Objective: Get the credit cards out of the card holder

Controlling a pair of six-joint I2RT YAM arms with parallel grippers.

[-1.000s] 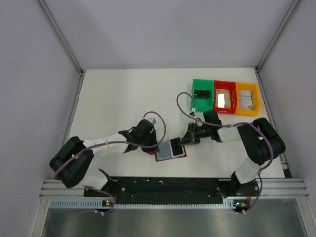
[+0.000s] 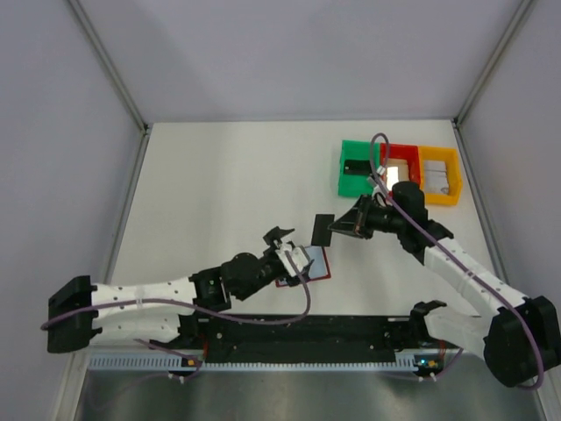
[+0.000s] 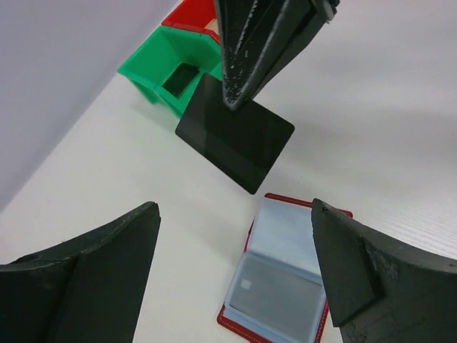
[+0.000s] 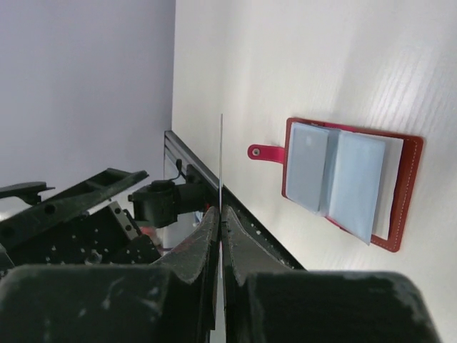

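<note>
The open card holder (image 4: 408,179), red with clear sleeves, lies on the table below both grippers, partly hidden in the top view. My right gripper (image 2: 337,226) is raised over it, shut on a black card held at its edge, which shows as a thin line in the right wrist view. My left gripper stands open above the holder with nothing between its fingers; in its wrist view the holder's sleeves show between and beyond the fingertips.
Green (image 2: 355,186), red (image 2: 400,149) and yellow (image 2: 447,197) bins stand at the back right, the green with a dark item inside, the others with lighter items. The back left of the table is clear.
Both arms have risen. The black card, earlier over the holder's sleeves, is lifted clear of it in my right gripper. My left gripper has turned.
</note>
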